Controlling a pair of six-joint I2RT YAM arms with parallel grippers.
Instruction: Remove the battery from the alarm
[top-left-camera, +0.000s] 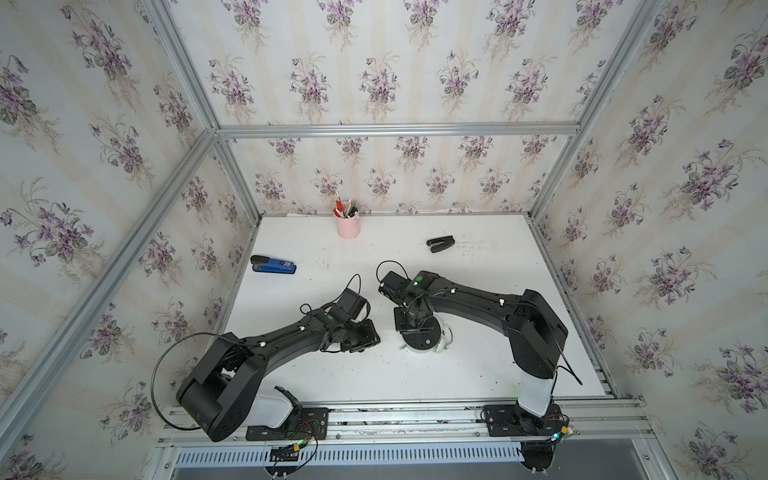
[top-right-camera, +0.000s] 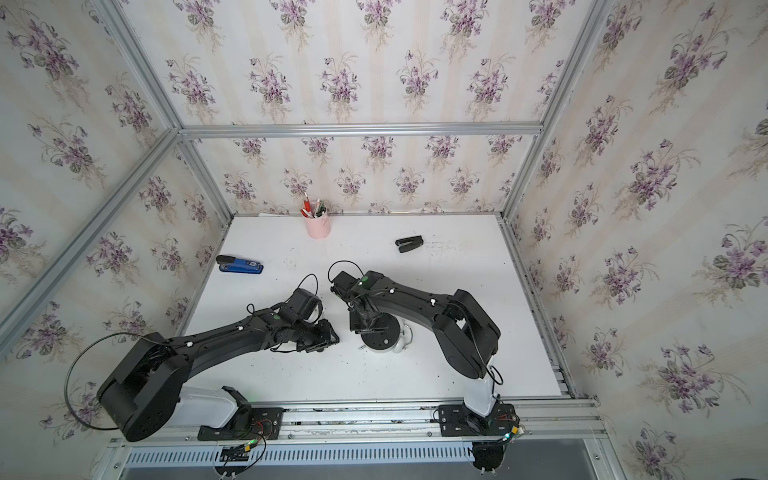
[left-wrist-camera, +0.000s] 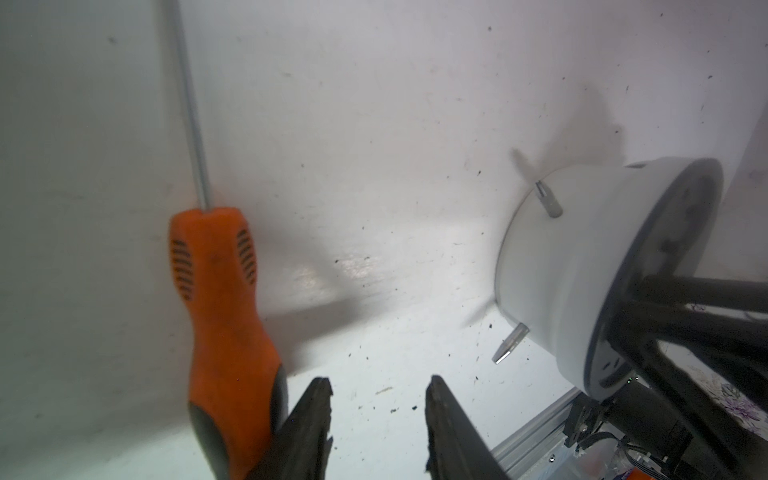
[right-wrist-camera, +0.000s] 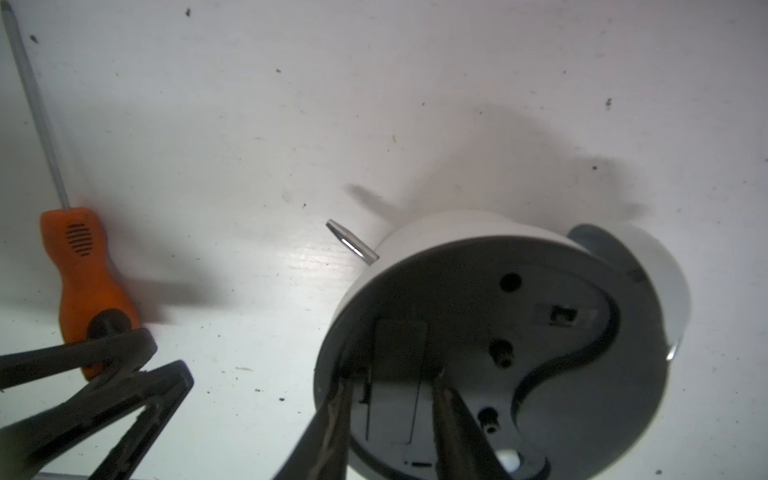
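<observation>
The alarm clock, a white round body (left-wrist-camera: 568, 224) with a dark back (right-wrist-camera: 456, 320), lies face down with its back up. In the right wrist view a rectangular battery cover (right-wrist-camera: 397, 360) sits flush in that back; no battery shows. My right gripper stands open above the cover, one fingertip toward either side of it. Left of the clock, my left gripper is part open with nothing between its fingers. An orange-handled screwdriver (left-wrist-camera: 228, 336) lies on the table just beside its left finger.
At the back stand a pink pen cup (top-left-camera: 348, 227) and a black stapler (top-left-camera: 440, 243). A blue stapler (top-left-camera: 273, 265) is at the far left. The two grippers are close together; the table's right side is clear.
</observation>
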